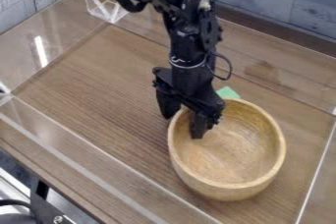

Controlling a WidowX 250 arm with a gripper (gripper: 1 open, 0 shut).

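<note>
My black gripper [187, 106] is low over the back left rim of a round wooden bowl [226, 164], its fingers reaching down to the rim's upper left side, one inside and one outside. Whether they are closed on the rim cannot be told. A small green object [229, 93] lies behind the bowl, partly hidden by it.
The wooden tabletop [92, 100] is clear on the left. A clear plastic item [105, 2] sits at the back left. A grey plank wall [282, 12] stands behind, and the table's front edge is at lower left.
</note>
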